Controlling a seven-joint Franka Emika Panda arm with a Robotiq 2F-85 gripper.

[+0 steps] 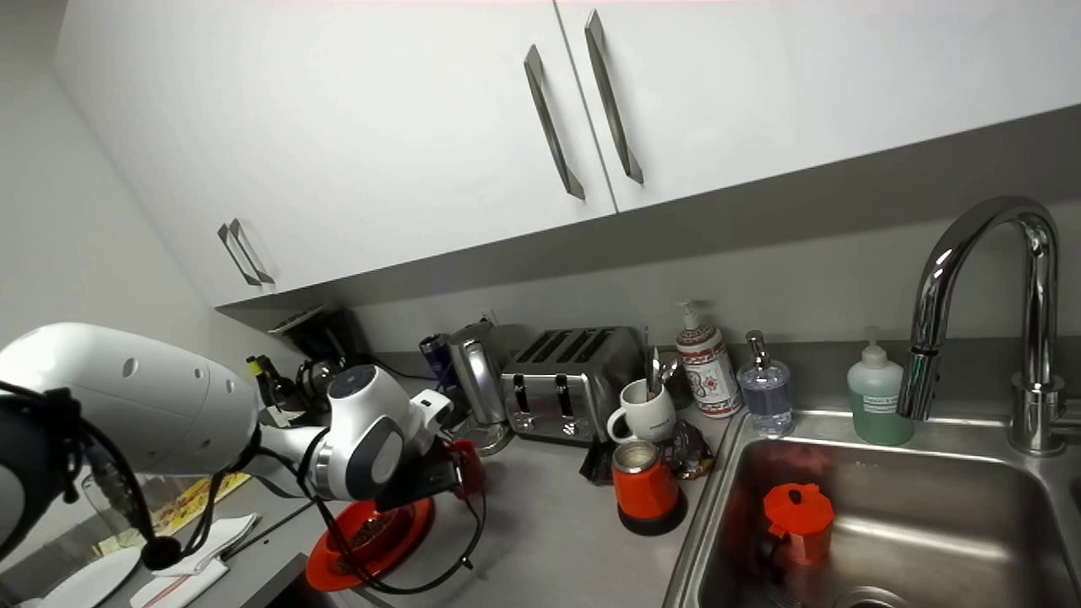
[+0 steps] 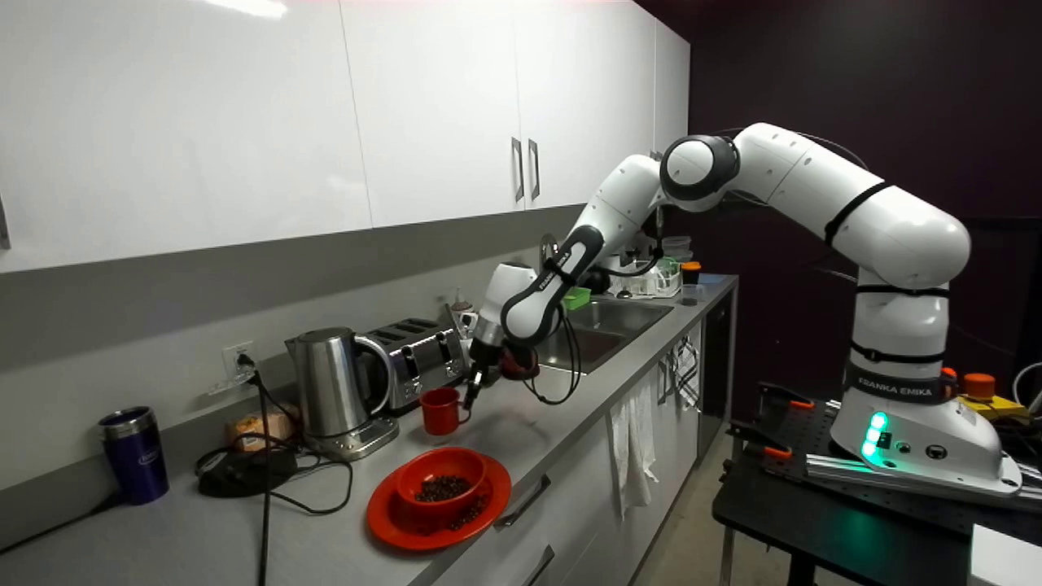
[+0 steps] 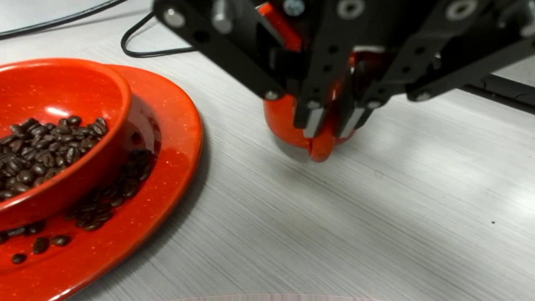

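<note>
A red mug [image 2: 440, 411] is beside the toaster in exterior view 2, its handle toward my arm. In the wrist view, my gripper is shut on the mug's handle [image 3: 322, 147], which shows between the two metal-tipped fingers. Much of the mug's body is hidden behind the gripper there. The mug looks upright and at or just above the counter; whether it touches cannot be told. Left of it in the wrist view, a red bowl [image 3: 113, 108] holds dark coffee beans and stands on a red plate [image 3: 175, 150] with loose beans.
The steel kettle [image 2: 330, 391] and toaster [image 2: 418, 366] stand along the wall side. A purple tumbler [image 2: 133, 459] and cables lie further left. The sink [image 1: 912, 496] has a red moka pot top [image 1: 801, 518] in it; its red base [image 1: 643, 486] stands beside. Counter between plate and sink is mostly clear.
</note>
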